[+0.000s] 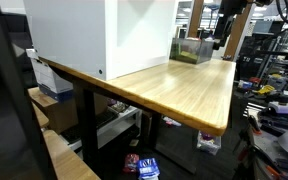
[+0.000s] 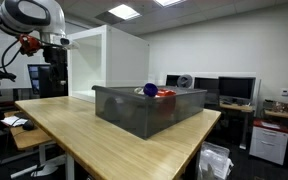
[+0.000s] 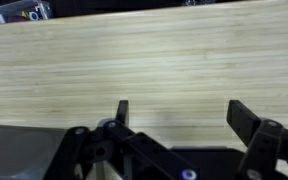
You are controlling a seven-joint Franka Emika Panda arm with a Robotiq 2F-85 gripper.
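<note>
My gripper is open above the bare wooden table point(image 3: 184, 65), with nothing between its spread fingers. In the second exterior view it hangs at the upper left point(image 2: 58, 72), well clear of the tabletop point(image 2: 114, 140). The first exterior view has the gripper point(image 1: 220, 43) at the upper right, above the table. A grey bin point(image 2: 134, 116) stands on the table; a dark purple round thing point(image 2: 150, 90) and something red and white point(image 2: 169, 93) show above its rim. One corner of the bin point(image 3: 19, 150) enters the wrist view at lower left.
A large white box-like panel point(image 1: 134, 35) stands along the table's back side. Below the table, blue and red packages point(image 1: 148, 168) lie on the dark floor. The near tabletop point(image 1: 174, 85) is clear. A clear plastic bin point(image 2: 216, 160) sits beyond the table's edge.
</note>
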